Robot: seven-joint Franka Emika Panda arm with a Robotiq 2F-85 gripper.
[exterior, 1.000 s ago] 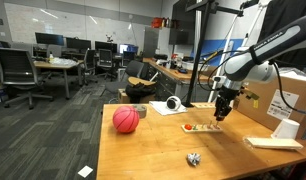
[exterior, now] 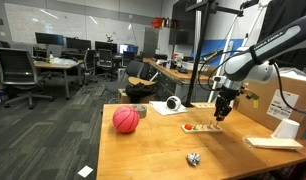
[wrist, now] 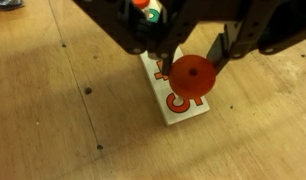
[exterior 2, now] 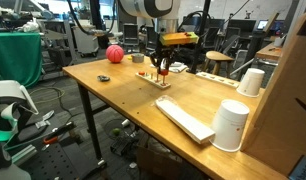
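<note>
In the wrist view, an orange-red round piece [wrist: 193, 77] with a dark hole in its middle sits between the fingers of my gripper, which is shut on it. Behind it lies the pale numbered board [wrist: 180, 113], with red digits partly hidden by the piece. Farther up that board, other orange and green pieces show near the top edge. From outside, the board [exterior: 201, 127] rests on the wooden table under my gripper. The second exterior view shows the red piece [exterior 2: 164, 71] over the board's near end; whether it touches anything there, I cannot tell.
A red ball [exterior: 125, 119] stands to the left, and a small crumpled silvery object [exterior: 194, 159] lies near the front. A white cup [exterior 2: 230, 126] and a long white block [exterior 2: 185, 119] occupy the right end. Bare tabletop surrounds the board.
</note>
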